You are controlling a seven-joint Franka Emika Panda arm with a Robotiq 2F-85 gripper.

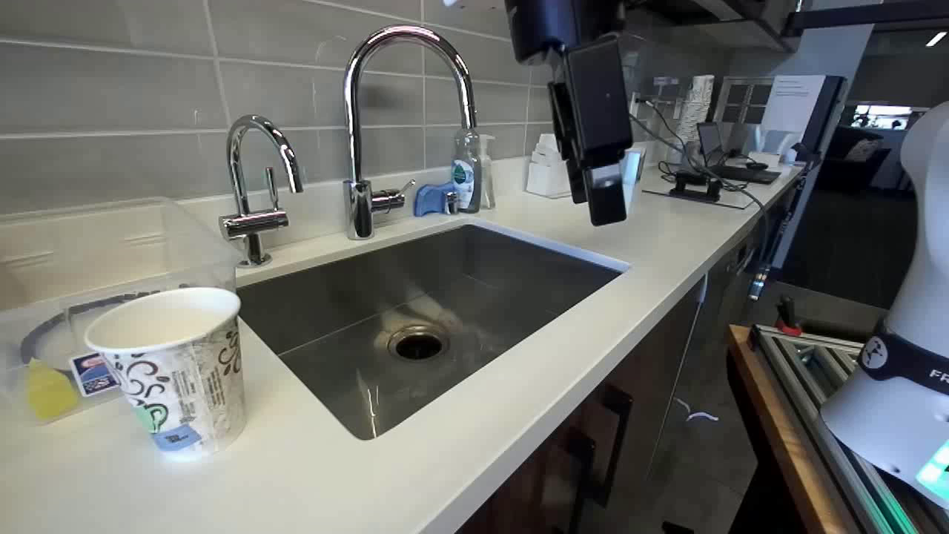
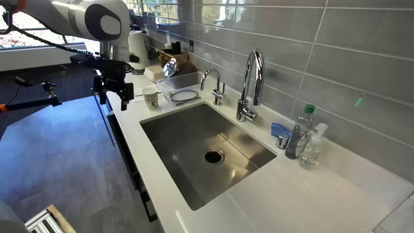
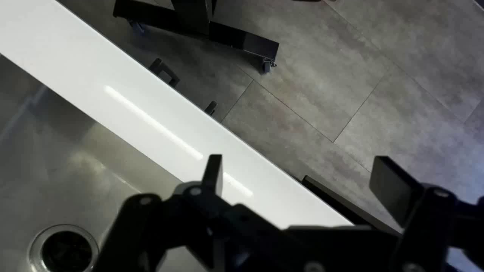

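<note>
In the wrist view my gripper is wide open, with nothing between its fingers. Below it lie the counter's front edge and the floor. Exterior view 1 shows the gripper (image 1: 600, 200) high at the right side of the sink, its far finger hard to make out. A patterned paper cup (image 1: 182, 391) stands upright on the counter left of the sink, well apart from the gripper; its inside bottom is hidden. The steel sink (image 2: 186, 171) is empty, with an open drain (image 3: 68, 251).
A clear plastic bin (image 2: 170, 87) sits behind the cup (image 2: 150, 99). Two chrome taps, the taller tap (image 1: 356, 133) and a smaller tap (image 1: 245, 196), rise behind the sink. A blue sponge (image 2: 279, 130), soap bottle (image 2: 300, 134) and pump bottle (image 2: 311, 151) line the wall. The counter's right-hand stretch (image 2: 295, 198) holds a small white box, with cables and other things farther along.
</note>
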